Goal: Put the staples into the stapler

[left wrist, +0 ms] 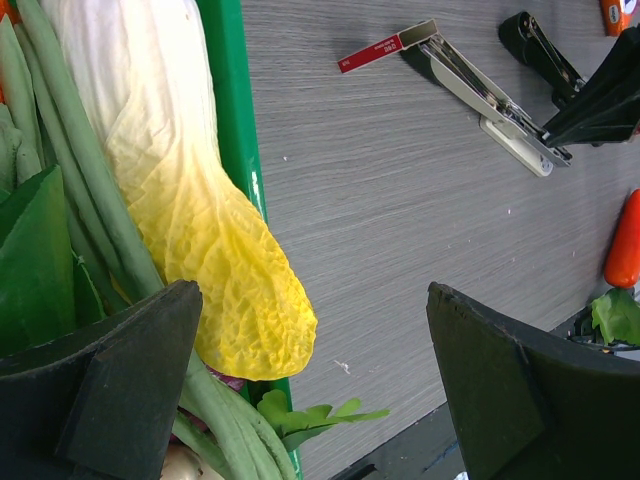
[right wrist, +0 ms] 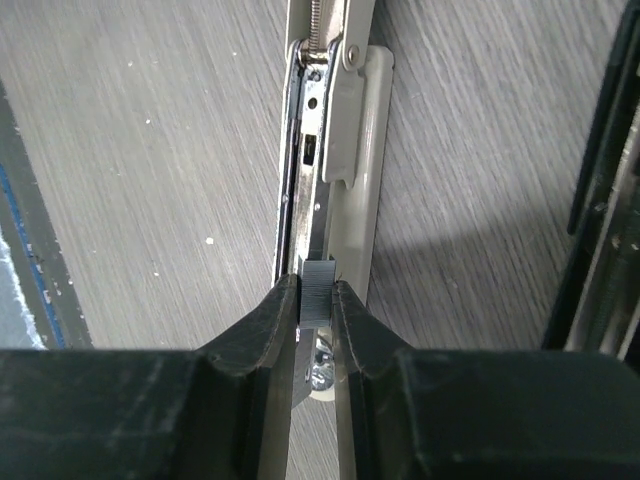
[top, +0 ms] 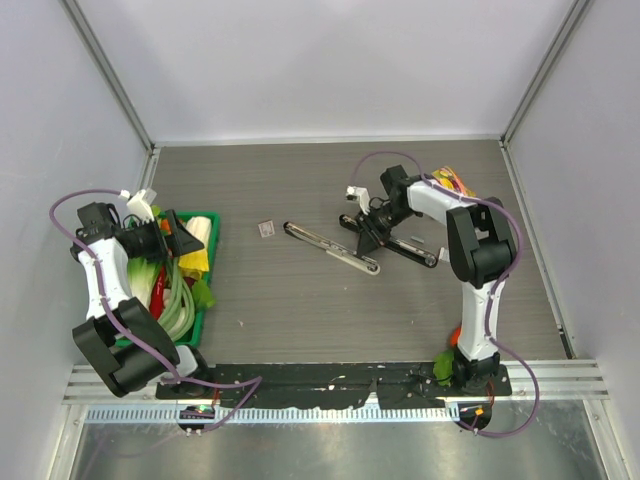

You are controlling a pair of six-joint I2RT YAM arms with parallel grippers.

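The light-coloured stapler (top: pixel 330 246) lies opened out flat on the table. In the right wrist view its metal staple channel (right wrist: pixel 305 190) runs down toward my fingertips. A short grey staple strip (right wrist: pixel 317 290) is between the fingertips of my right gripper, which is shut on it, at the front end of the channel. Whether the strip sits fully down in the channel I cannot tell. Far to the left, my left gripper stands open above the vegetable basket, with nothing held.
A black stapler (top: pixel 415 252) lies close on the right, partly under the right arm. A green basket (top: pixel 214 222) of vegetables stands at the left. A small pale square (top: pixel 266 229) lies near the stapler's far end. The table's front middle is clear.
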